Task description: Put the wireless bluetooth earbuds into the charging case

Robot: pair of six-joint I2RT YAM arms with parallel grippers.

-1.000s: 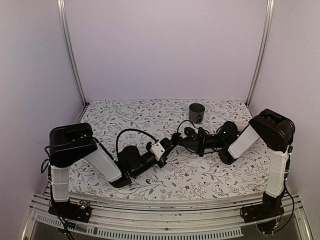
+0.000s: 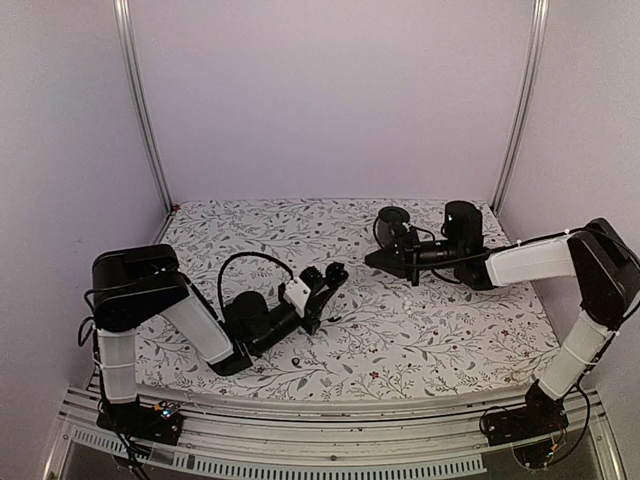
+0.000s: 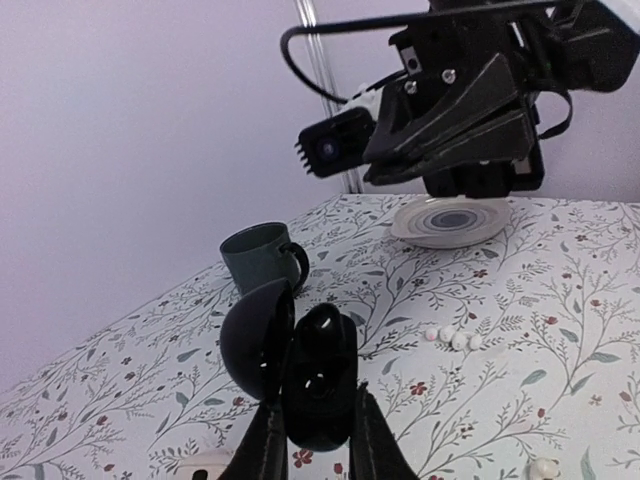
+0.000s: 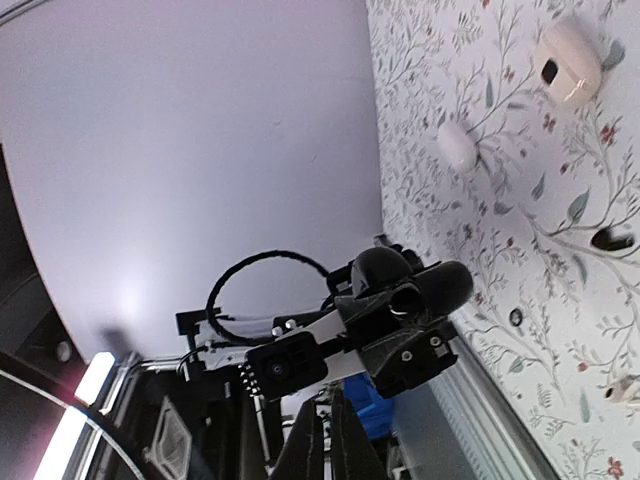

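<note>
A glossy black charging case, lid raised, is held upright by my left gripper, shut on it; a dark rounded piece, apparently an earbud, shows in its opening. My right gripper is up and to the right of the case, its tips shut with nothing visible between them in the right wrist view. A small black piece lies on the patterned table, too blurred to name surely.
A dark mug and a pale dish stand toward the back right. Small white items lie on the table, including a white capsule.
My right gripper has moved away from the case, up and to the right. My left gripper with the case has shifted slightly left.
</note>
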